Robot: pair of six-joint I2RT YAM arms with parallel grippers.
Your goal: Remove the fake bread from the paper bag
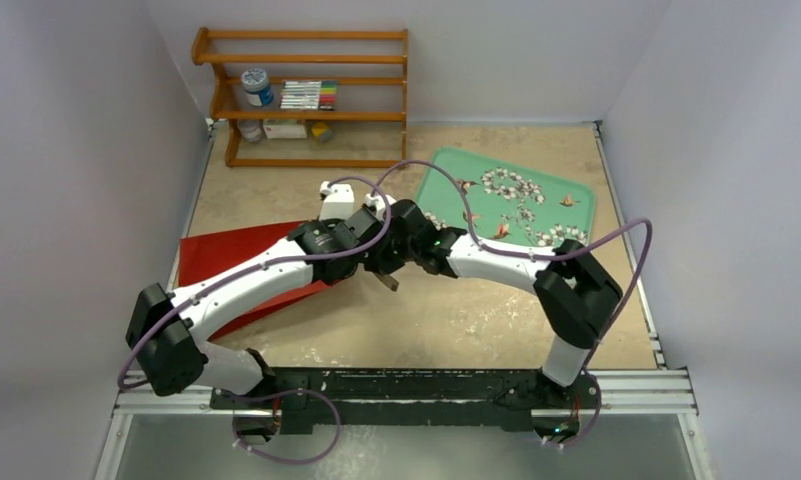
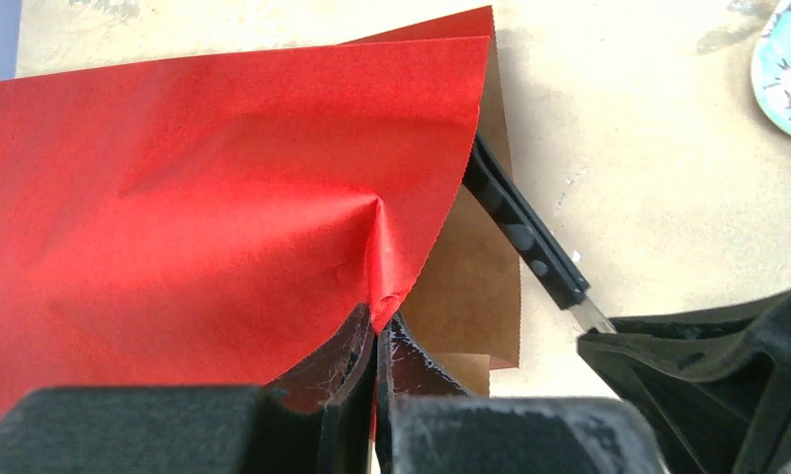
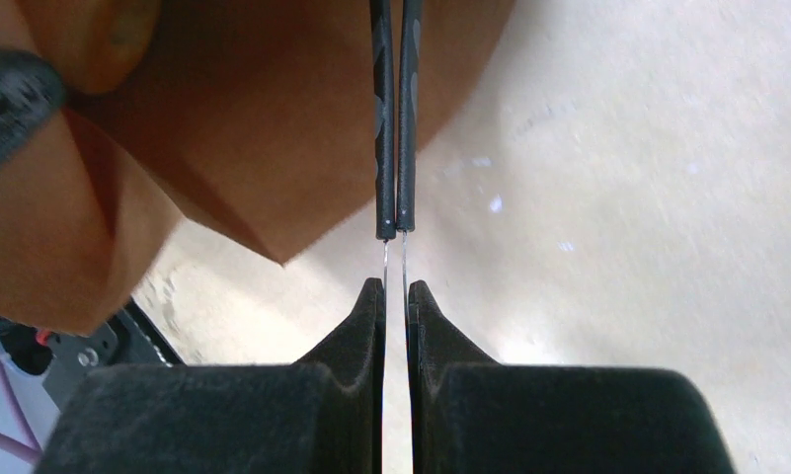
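Observation:
The red paper bag (image 2: 223, 178) lies at the left of the table, its brown inner side showing at the mouth. My left gripper is shut on the edge of its upper side, which creases there. My right gripper is shut on the thin metal ends of a two-armed black tool (image 2: 529, 242), which looks like tongs; its far part reaches into the mouth and is hidden. Inside the brown opening, a rounded orange-brown thing (image 3: 119, 39), perhaps the bread, shows blurred at the upper left of the right wrist view.
A green flowered tray (image 1: 456, 170) lies at the back right. Behind the bag stands a wooden shelf (image 1: 316, 115) with jars and pens. Both grippers are close together at the bag's mouth. The table's front right is bare where it shows.

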